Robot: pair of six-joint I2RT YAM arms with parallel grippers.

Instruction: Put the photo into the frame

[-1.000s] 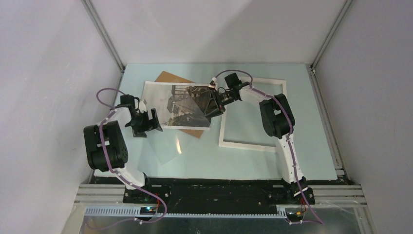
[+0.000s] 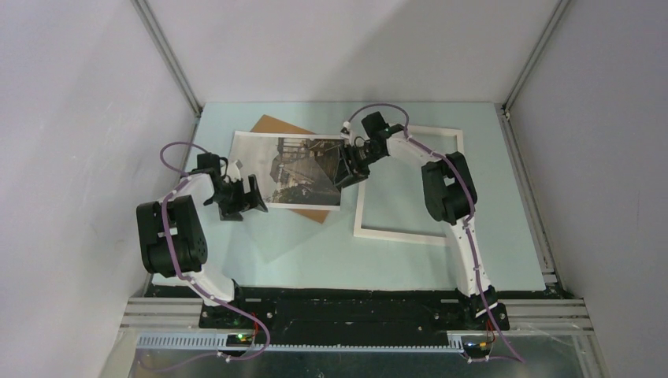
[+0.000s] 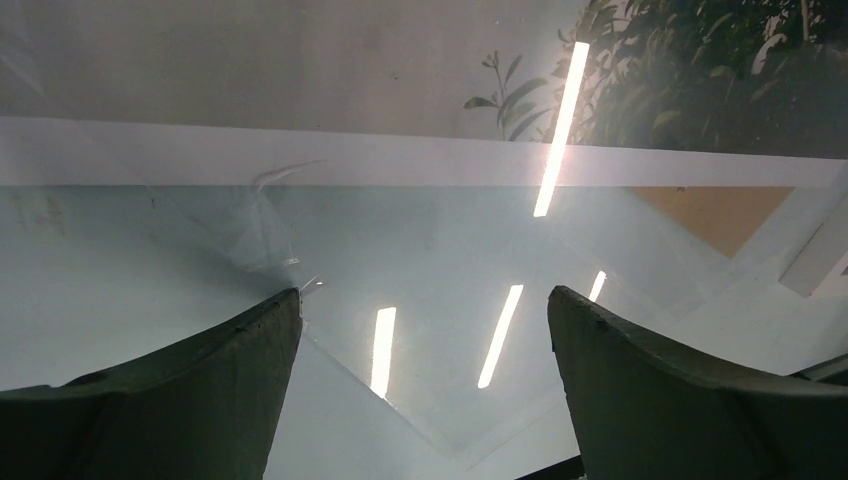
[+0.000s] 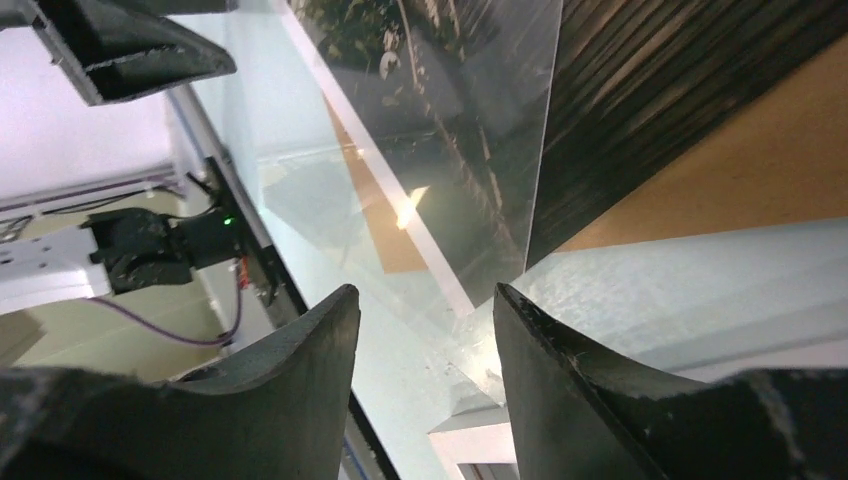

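Note:
The photo (image 2: pixel 303 169), a white-bordered print, lies over a brown backing board (image 2: pixel 315 214) at the left-centre. A clear sheet (image 3: pixel 430 400) overlaps the photo and the table below it. The white frame (image 2: pixel 402 236) lies to the right. My left gripper (image 2: pixel 250 197) is open at the photo's lower left corner; in the left wrist view only clear sheet and table show between its fingers. My right gripper (image 2: pixel 349 172) is part open at the photo's right edge; in the right wrist view its fingertips are beside the sheet's edge, and whether they touch it is unclear.
The table (image 2: pixel 512 197) is free at the far right and along the front centre. White walls border the back and sides.
My right gripper has shifted slightly up and back at the photo's right edge. The glare on the clear sheet in the top view has gone. The left arm is nearly still.

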